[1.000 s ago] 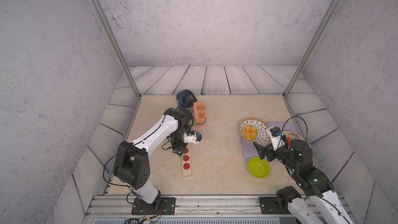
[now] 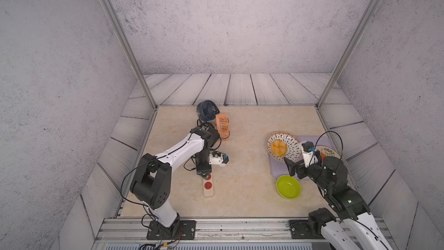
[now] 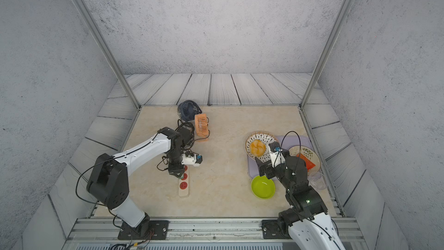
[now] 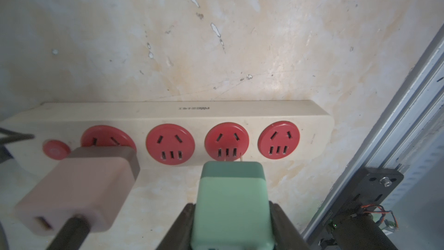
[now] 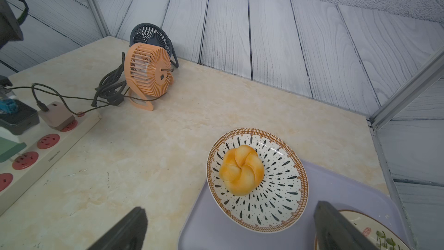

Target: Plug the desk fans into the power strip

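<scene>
In the left wrist view my left gripper is shut on a green plug (image 4: 233, 194), its thin prongs pointing at the third socket from the switch end, overlapping that socket's lower edge. Whether the prongs touch the strip cannot be told. The white power strip (image 4: 300, 143) has red round sockets; a beige adapter (image 4: 78, 189) sits in the one by the switch. Toward the back of the table stand an orange desk fan (image 5: 148, 71) and a dark fan (image 5: 150, 35), with cables beside them. My right gripper is open and empty near the bowl.
A patterned bowl (image 5: 282, 203) with a bread roll (image 5: 242, 170) rests on a lavender tray (image 5: 198, 222) at the right. A green bowl (image 2: 288, 187) stands in front of it. The middle of the table is clear.
My left gripper has shifted slightly to the right and toward the front, along the power strip, now covering part of its middle sockets in the top left view. The right arm looks nearly still.
</scene>
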